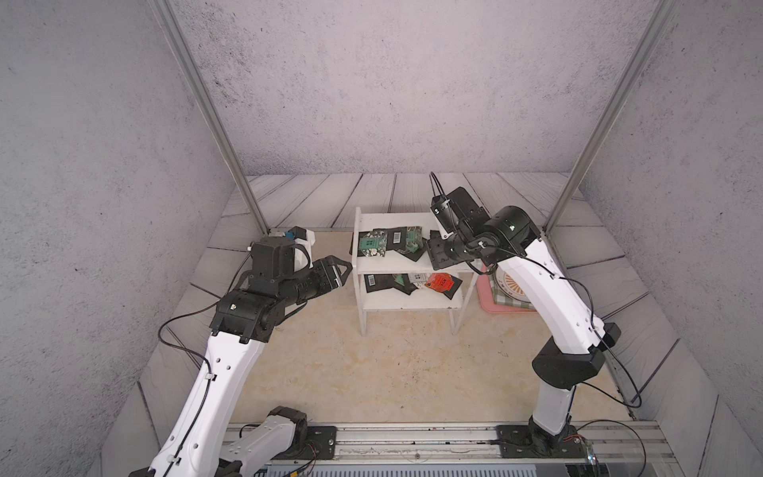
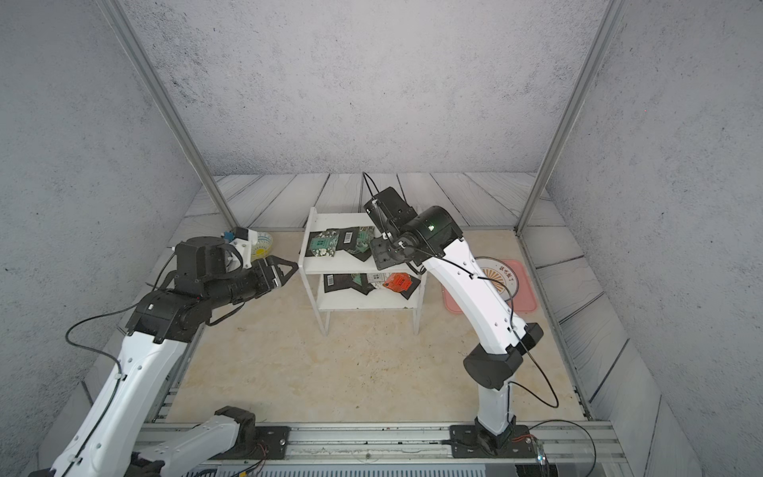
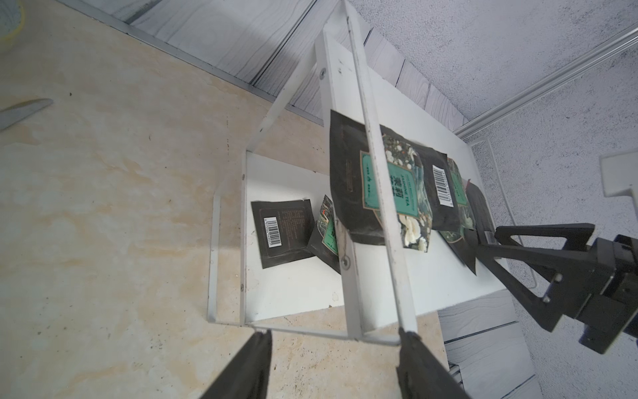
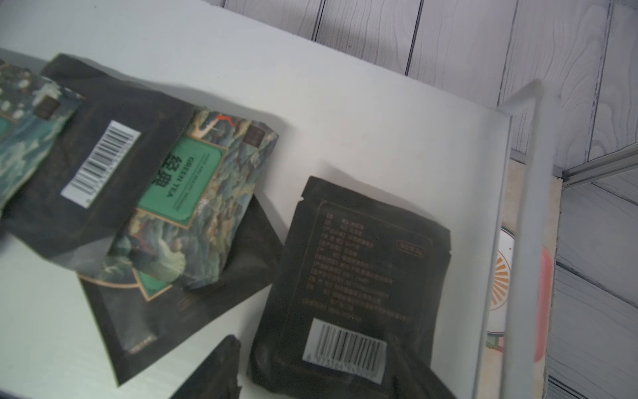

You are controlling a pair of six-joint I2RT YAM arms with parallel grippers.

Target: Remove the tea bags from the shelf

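A white two-tier shelf [image 1: 413, 299] stands mid-workspace with tea bags on both tiers. On the upper tier, a jasmine tea bag [image 3: 412, 193] lies at the left end, and a green tea bag [image 4: 192, 179] overlaps other dark bags. To the right lies a separate black tea bag [image 4: 365, 266], back side up with a barcode. My right gripper is open above that bag's near end; contact cannot be told. Lower-tier bags include a red-labelled one [image 1: 439, 282]. Beside the shelf's left side, my left gripper [image 1: 347, 269] stands open and empty.
A side rail [image 3: 372, 133] rises along the shelf's left end, and another rail [image 4: 531, 199] runs along the right. Right of the shelf, a round plate [image 2: 492, 274] lies on a pink tray [image 2: 524, 298]. The floor in front is clear.
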